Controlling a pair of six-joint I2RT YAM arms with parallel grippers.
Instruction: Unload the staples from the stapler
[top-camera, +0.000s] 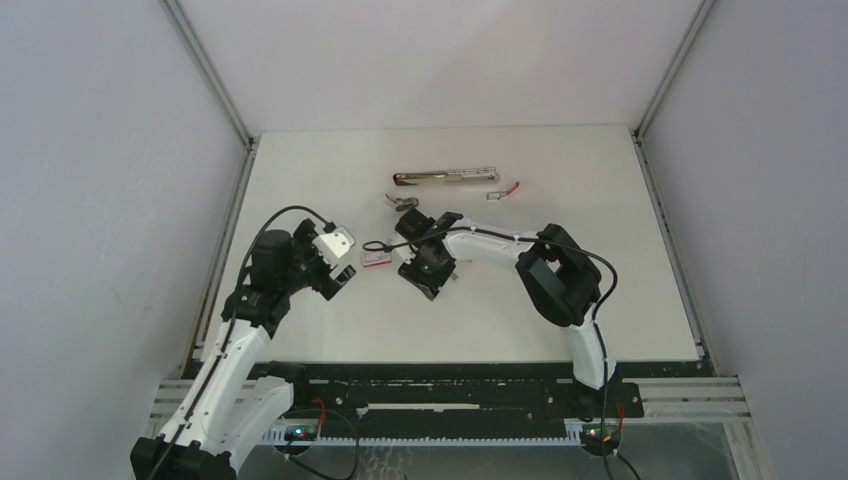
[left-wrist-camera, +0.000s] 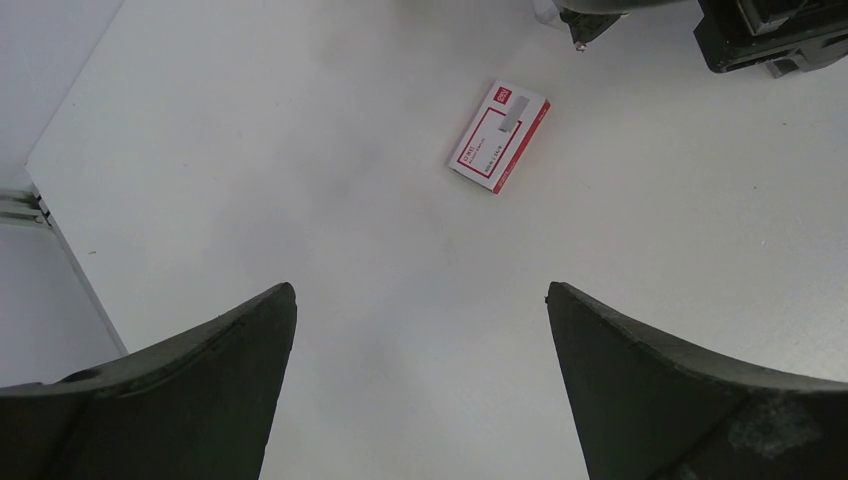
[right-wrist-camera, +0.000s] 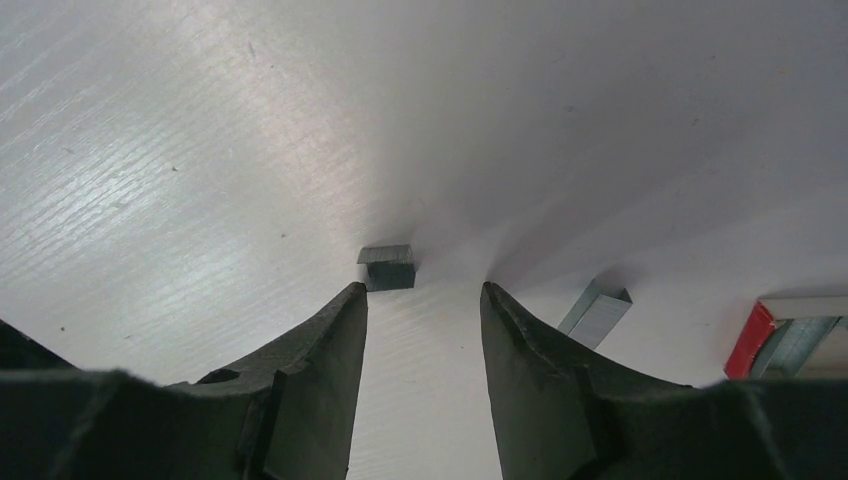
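My right gripper is open, low over the table. Just beyond its left finger lies a small dark staple block (right-wrist-camera: 390, 275). A longer grey staple strip (right-wrist-camera: 598, 318) lies right of the right finger, and a red-ended open cardboard box with staples in it, partly out of view, is at the right edge. My left gripper stands open above the left of the table, nothing between its fingers. A red-and-white box (left-wrist-camera: 500, 137) lies between the two grippers. The long metal tool at the back of the table looks like the stapler.
A long metal tool (top-camera: 446, 176) lies at the back of the table (top-camera: 590, 170). Nearer are a grey metal item (top-camera: 404, 204) and a small red-handled item (top-camera: 497, 195). The front and sides of the table are largely clear; the right arm spans the middle.
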